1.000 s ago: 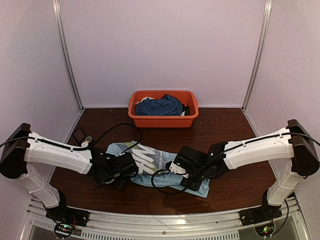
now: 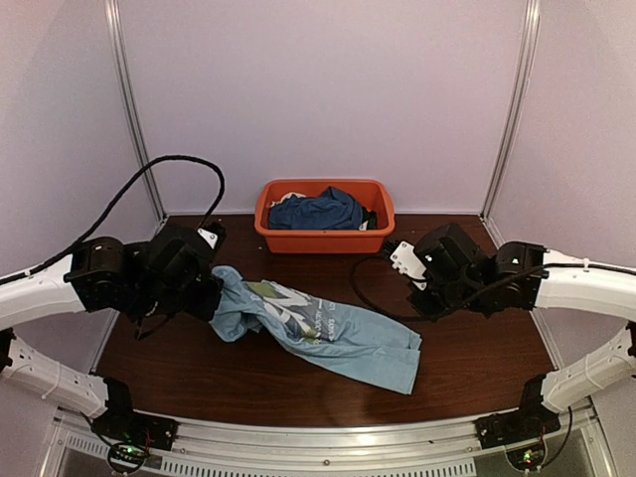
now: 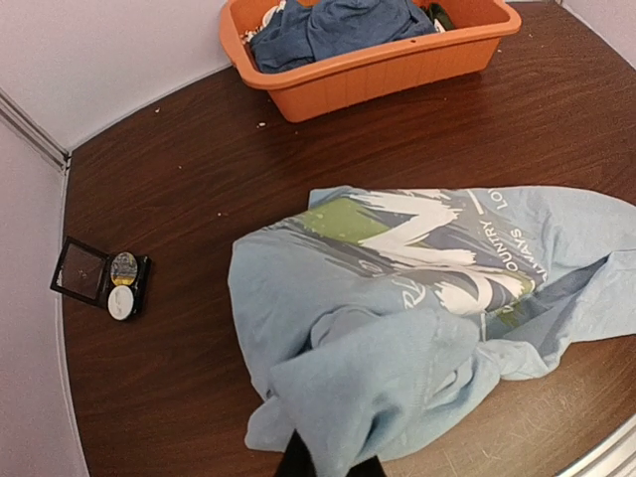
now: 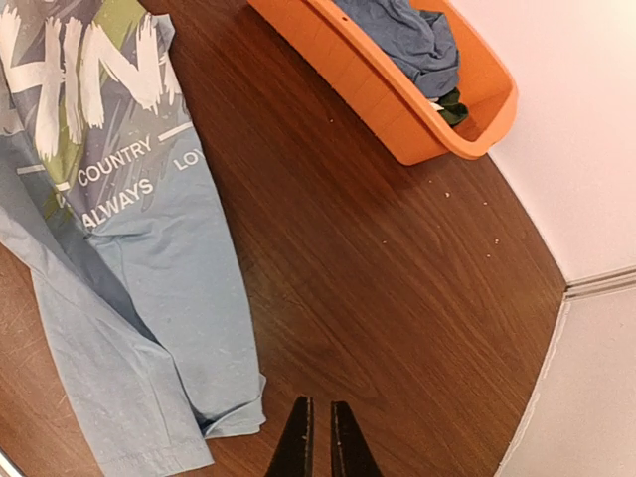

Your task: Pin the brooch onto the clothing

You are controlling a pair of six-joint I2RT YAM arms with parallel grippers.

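Note:
The light blue clothing (image 2: 328, 336), with a white, grey and green print, stretches across the table. Its left end is bunched and lifted at my left gripper, which is shut on a fold of the cloth. A small open black case (image 3: 142, 288) at the far left of the left wrist view holds a yellowish disc (image 3: 123, 266) and a white disc (image 3: 120, 302); whether either is the brooch I cannot tell. My right gripper hovers just beyond the clothing's right end, apart from it. Its fingers (image 4: 300, 425) have a narrow gap with bare wood showing through.
At the back centre stands an orange bin (image 2: 326, 241) with dark blue cloth (image 2: 318, 211) inside. Bare table (image 4: 388, 308) lies between the bin and the clothing and at the right. Pale walls close in the sides and back.
My left gripper has moved left and back, drawing the cloth's left end along. The right arm has left the clothing's right part, moving right and back, uncovering it.

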